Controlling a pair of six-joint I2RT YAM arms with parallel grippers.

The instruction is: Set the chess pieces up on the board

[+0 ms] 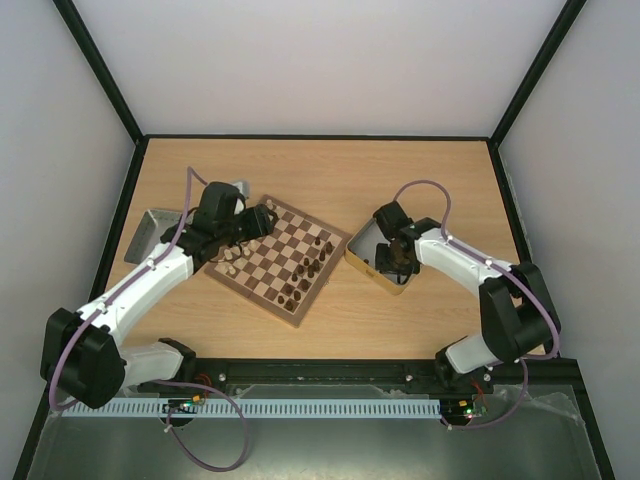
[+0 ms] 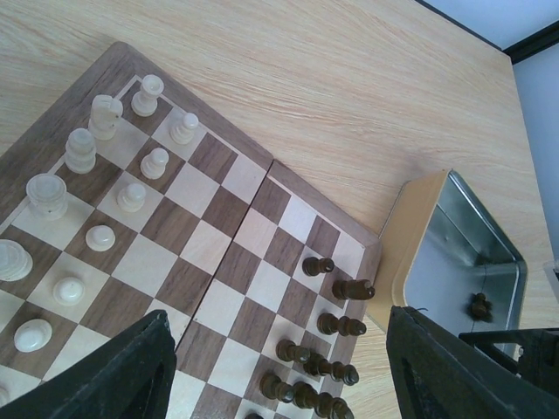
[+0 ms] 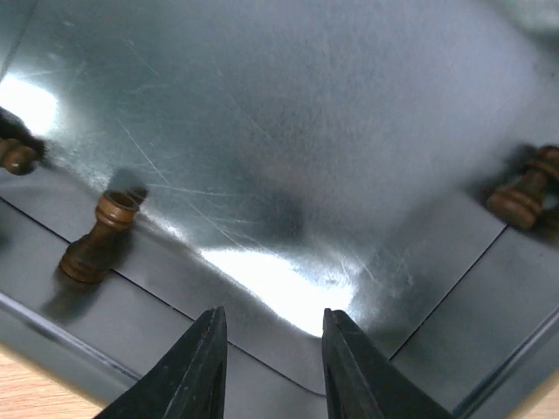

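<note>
The chessboard point(image 1: 275, 260) holds white pieces on one side and dark brown pieces on the other, as the left wrist view shows with a white piece point(image 2: 131, 196) and a brown piece point(image 2: 317, 265). My left gripper is open above the board. My right gripper is open over the metal-lined box point(image 1: 360, 247), nothing between its fingertips. Inside lie a brown piece point(image 3: 98, 237) at left, another point(image 3: 17, 155) at the edge, and more brown pieces point(image 3: 522, 192) at right.
A metal tray point(image 1: 148, 232) stands left of the board, partly behind the left arm. Bare wooden table point(image 1: 330, 170) lies behind and in front of the board.
</note>
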